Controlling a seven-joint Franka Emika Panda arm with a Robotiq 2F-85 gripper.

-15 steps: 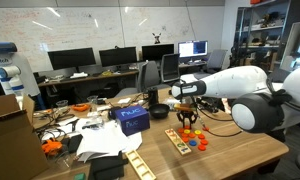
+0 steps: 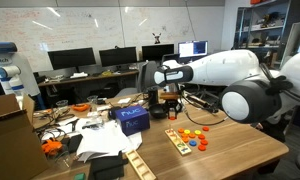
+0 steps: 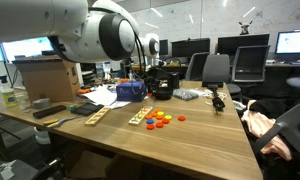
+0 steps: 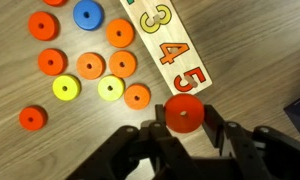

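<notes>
Between the fingers of my gripper is an orange-red disc (image 4: pixel 184 112) with a small centre hole, and the fingers are shut on it. In the wrist view it appears just past the "5" end of the wooden number board (image 4: pixel 175 45), which shows 3, 4 and 5. In exterior view 1 the gripper is above the table near that board (image 2: pixel 178 141). Loose discs lie beside the board: a blue disc (image 4: pixel 88 14), yellow discs (image 4: pixel 111 88), orange discs (image 4: pixel 120 33) and red ones (image 4: pixel 33 118).
A second wooden board (image 2: pixel 139 165) lies nearer the table's front. Around it are white papers (image 2: pixel 100 140), a blue box (image 2: pixel 133 120) and a black pan (image 3: pixel 164 92). A cardboard box (image 2: pixel 12 140) stands at the left. The table's right front (image 3: pixel 210 150) is clear.
My gripper has risen from among the loose discs and moved left towards the number board, carrying the orange-red disc. The boards and other items look unmoved.
</notes>
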